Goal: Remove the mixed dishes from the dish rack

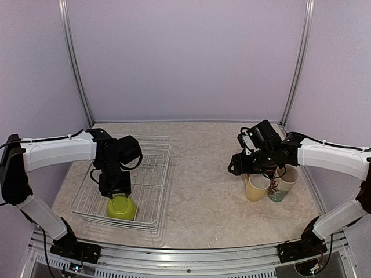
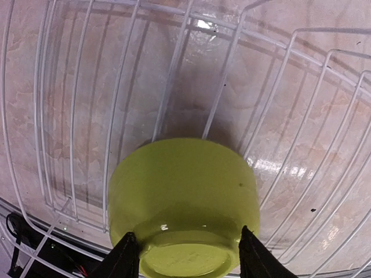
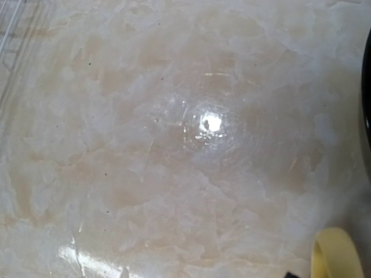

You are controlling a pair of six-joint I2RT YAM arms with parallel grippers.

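Note:
Inside the white wire dish rack [image 1: 163, 185], at its front, a green bowl [image 1: 121, 207] rests with its base ring showing. My left gripper [image 1: 115, 194] is at the bowl's far side in the top view. Seen from the left wrist, the left gripper is part open, one finger [image 2: 128, 255] on each side of the base of the bowl [image 2: 185, 185]; whether the fingers touch it I cannot tell. Over the right side hangs my right gripper [image 1: 233, 165], away from the rack. Its fingers are hardly visible in its wrist view, but they appear apart and empty.
A cream cup [image 1: 256, 188] and a patterned cup [image 1: 283, 184] stand beside and partly under the right arm. A yellow handle [image 3: 336, 255] shows low in the right wrist view. Between rack and cups the tabletop [image 1: 200, 185] is bare.

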